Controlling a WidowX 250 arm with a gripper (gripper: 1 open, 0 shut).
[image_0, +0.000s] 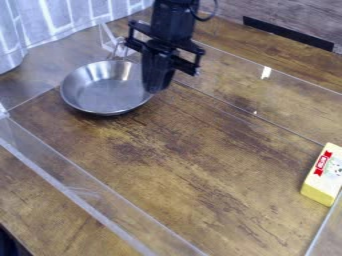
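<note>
A steel pan (96, 92) rests on the wooden table at the upper left. My black gripper (158, 76) hangs over the pan's right edge, apparently shut, with nothing visible between its fingers. Whether it touches the rim I cannot tell.
A yellow box with a red label (322, 175) lies at the right edge. A pale cloth lies at the upper left corner. The middle and lower parts of the wooden table (174, 185) are clear.
</note>
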